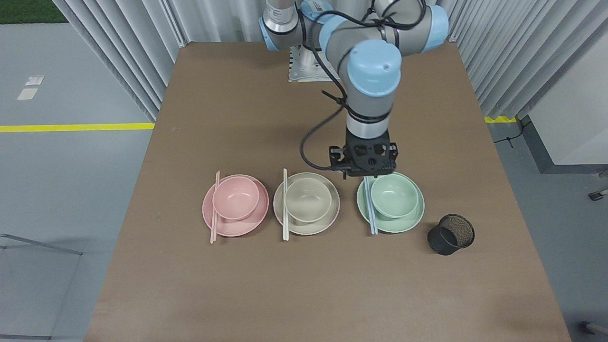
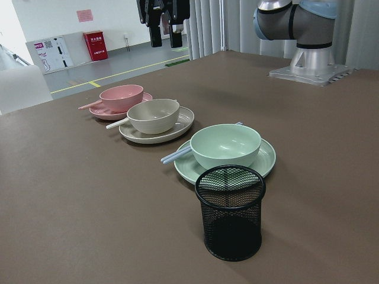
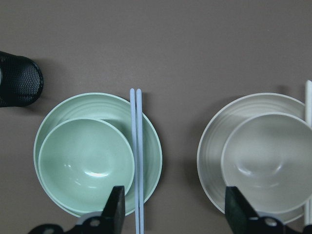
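Note:
My gripper is open, raised over the green setting, with its fingers straddling the pale blue chopsticks (image 3: 140,165) in the wrist view. They lie beside the green bowl (image 1: 394,194) on its green plate (image 1: 414,213). Left of that in the front view are a cream bowl (image 1: 308,199) on a cream plate (image 1: 305,228) with white chopsticks (image 1: 285,216), and a pink bowl (image 1: 236,198) on a pink plate (image 1: 239,228) with pink chopsticks (image 1: 214,222).
A black mesh cup (image 1: 450,239) stands right of the green setting in the front view. The front and back areas of the brown table (image 1: 319,290) are clear.

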